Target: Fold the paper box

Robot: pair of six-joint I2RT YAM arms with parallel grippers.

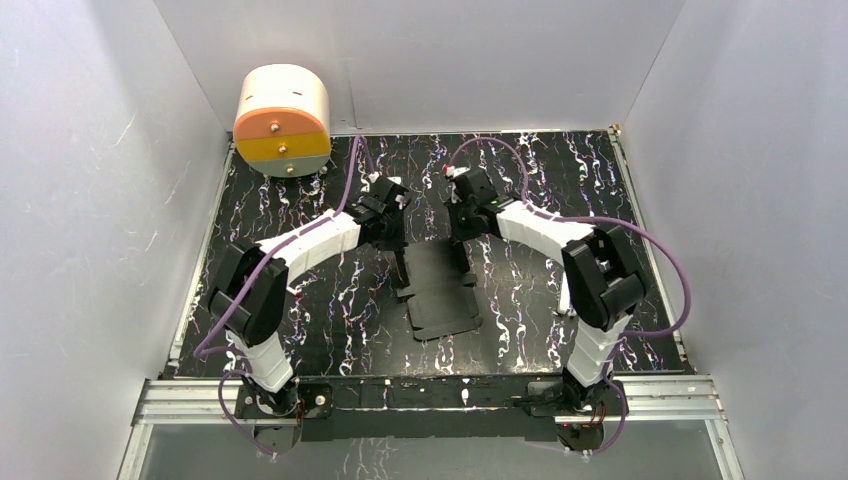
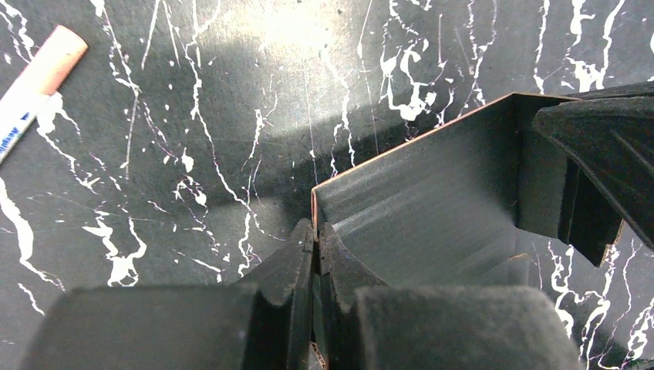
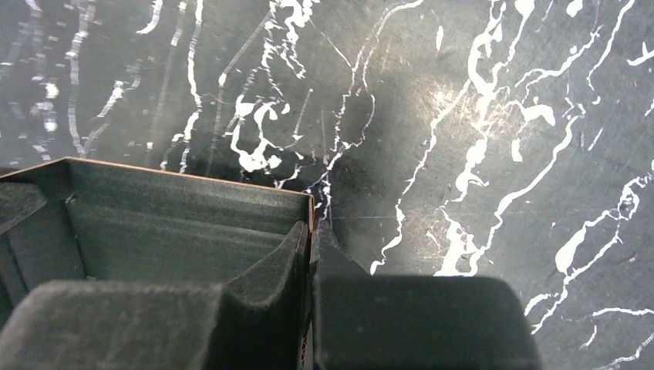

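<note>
The black paper box point(image 1: 433, 264) lies mid-table in the top view, its side walls raised at the far half and its lid panel point(image 1: 444, 312) spread flat toward the front. At the far left corner my left gripper is shut, with the thin cardboard edge of the wall point(image 2: 420, 142) running between its fingertips. The opposite far corner is pinched by my right gripper, shut on the wall point(image 3: 185, 189) there. Part of the right gripper's dark fingers point(image 2: 605, 131) also shows in the left wrist view. Both corners are partly hidden by the fingers.
A marker-like stick point(image 2: 38, 81) lies left of the box. A white object point(image 1: 564, 298) is partly covered by the right arm. The rounded drawer cabinet point(image 1: 283, 120) stands at the back left. Marbled table is bare behind the box and in front of it.
</note>
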